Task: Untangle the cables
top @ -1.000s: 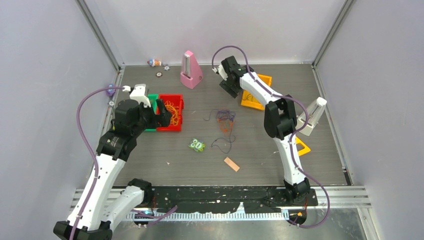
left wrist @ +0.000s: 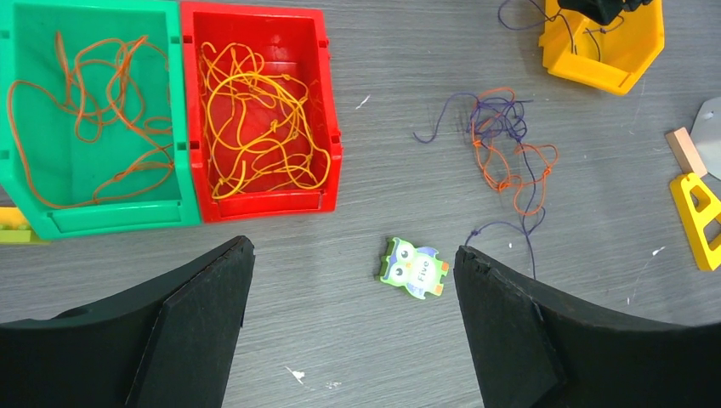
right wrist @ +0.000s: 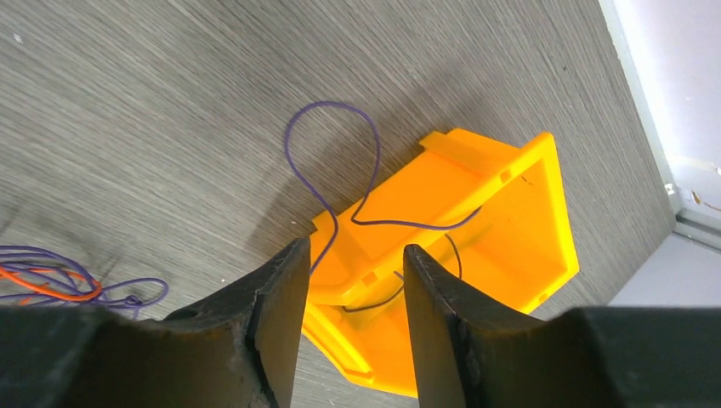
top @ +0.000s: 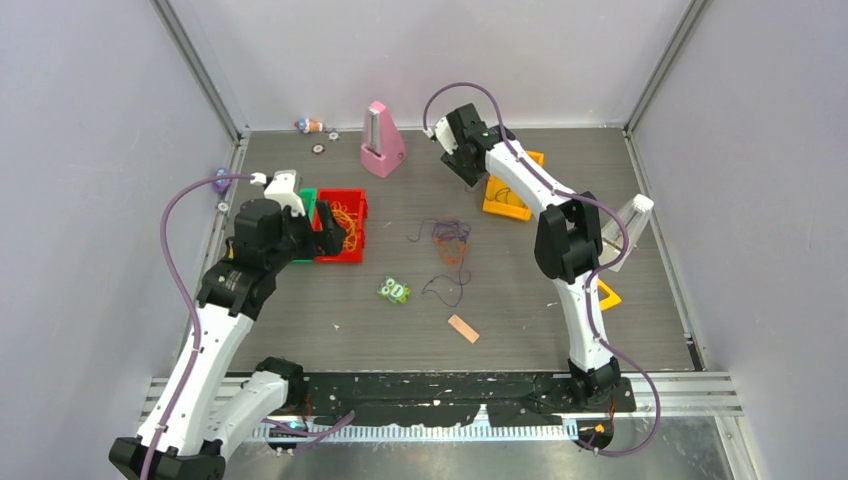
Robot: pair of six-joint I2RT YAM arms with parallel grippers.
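An orange cable and a purple cable lie in one tangled heap on the middle of the table, with a purple tail running toward the front. Another purple cable loops over the wall of the yellow bin, partly inside and partly on the table. Above that bin wall my right gripper is open, nothing held. My left gripper stands open and empty near the red bin, which holds yellow-orange cable. Beside it the green bin contains orange cable.
A green owl block and a wooden piece lie toward the front. The pink metronome stands at the back, a white one at the right. Beside the white one is a yellow frame. The front middle is mostly clear.
My right gripper has shifted slightly toward the back of the table, by the yellow bin. The left arm has barely moved, and the tangled heap looks unchanged.
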